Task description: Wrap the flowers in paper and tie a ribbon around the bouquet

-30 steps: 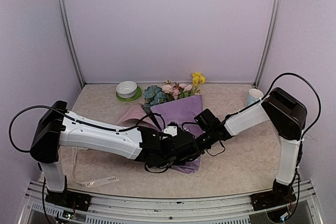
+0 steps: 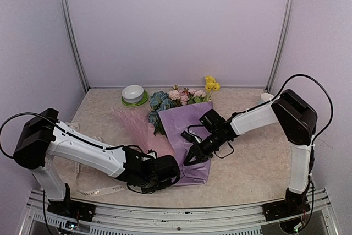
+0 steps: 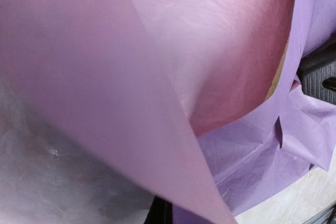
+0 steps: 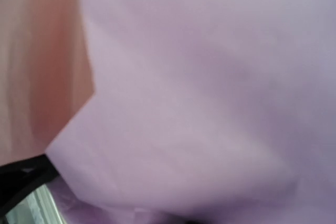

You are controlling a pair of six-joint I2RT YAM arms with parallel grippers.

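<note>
Pink wrapping paper (image 2: 132,125) and purple paper (image 2: 181,119) lie overlapping under the flowers (image 2: 181,97). My left gripper (image 2: 165,180) is low at the front edge of the pink paper; its tips are mostly hidden behind paper in its wrist view, so its fingers are hard to see. My right gripper (image 2: 190,158) is on the lower part of the purple paper; its wrist view is blurred and filled by purple paper, with one dark finger (image 4: 26,179) at the lower left. A ribbon (image 2: 102,190) lies at the front left.
A white bowl (image 2: 132,92) on green plates stands at the back left, a white mug (image 2: 265,97) at the back right behind the right arm. The table is clear at the front right.
My left gripper has moved left and toward the front, away from the right gripper, uncovering more pink paper. The right gripper has shifted slightly toward the back.
</note>
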